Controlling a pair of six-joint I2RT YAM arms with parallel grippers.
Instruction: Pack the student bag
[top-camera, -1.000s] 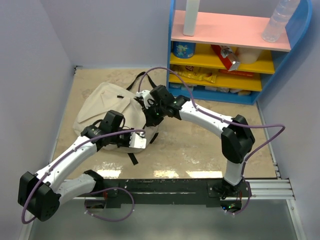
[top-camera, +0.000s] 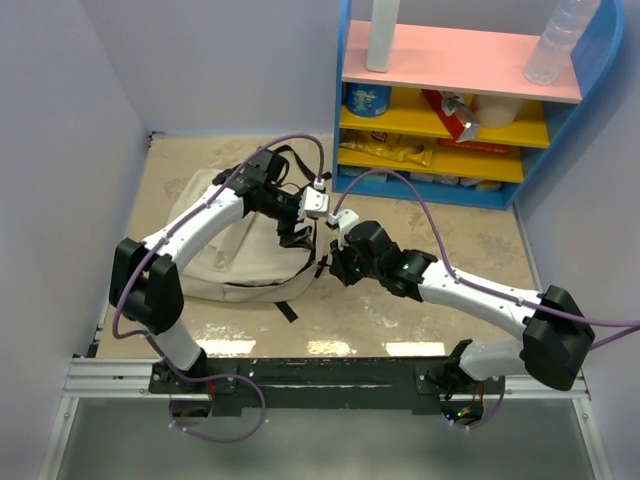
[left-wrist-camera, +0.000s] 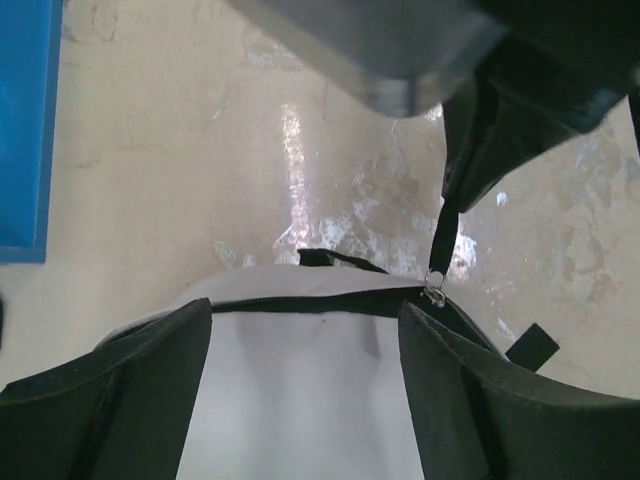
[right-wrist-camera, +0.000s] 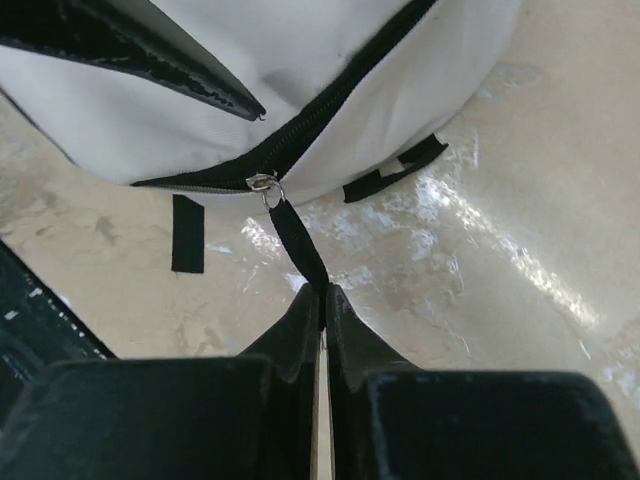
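The off-white bag lies on the left of the table, its dark zipper seam curving along the near side. My right gripper is shut on the black zipper pull tab, which hangs from a metal slider. My left gripper is part open over the bag's upper right edge, with zipper and white fabric below and between its dark fingers and nothing visibly gripped.
A blue shelf unit with yellow and pink shelves stands at the back right, holding packages and a bottle. Bare table lies to the right of the bag.
My left gripper has swung upward and right over the bag toward the back. My right gripper has moved right and toward the front with the pull tab, and the bag's edge has shifted right.
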